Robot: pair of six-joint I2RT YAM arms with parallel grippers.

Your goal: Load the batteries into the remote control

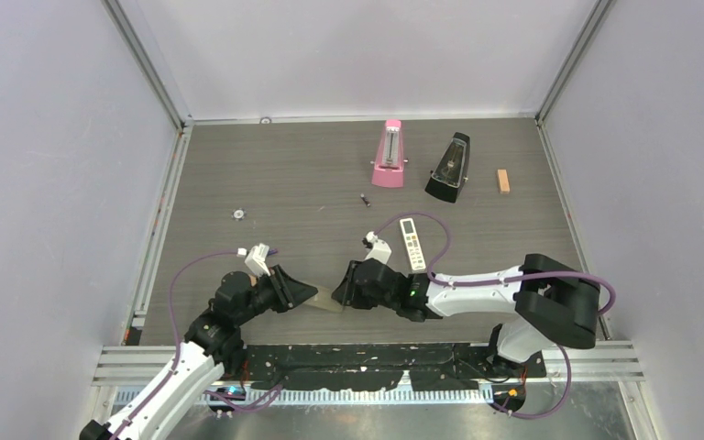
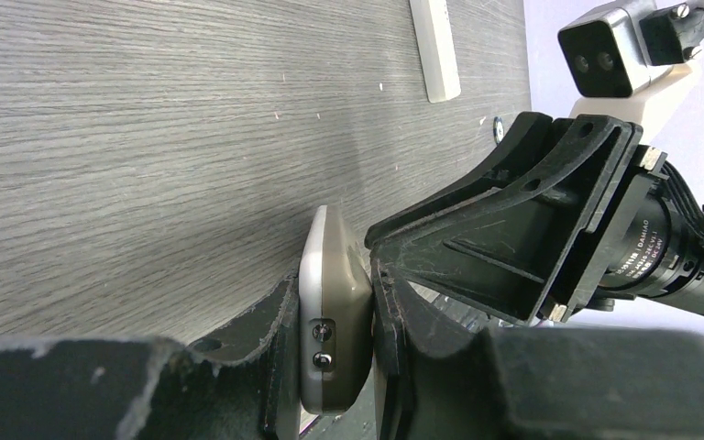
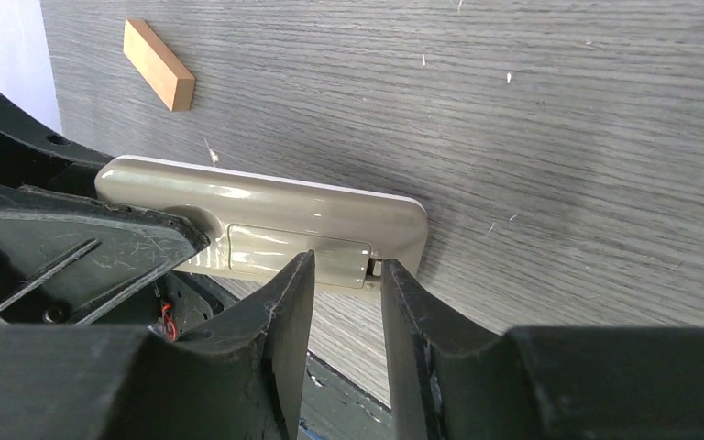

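The remote control is held up low over the near middle of the table, back side up, with my left gripper shut on its end. My right gripper is at its battery compartment, fingertips close together at the compartment's end, by a small silvery piece; whether a battery is between them is hard to tell. In the top view a loose battery lies mid-table.
A white remote lies right of centre. Pink and black metronomes stand at the back, with a wooden block to their right. A small round object lies at left.
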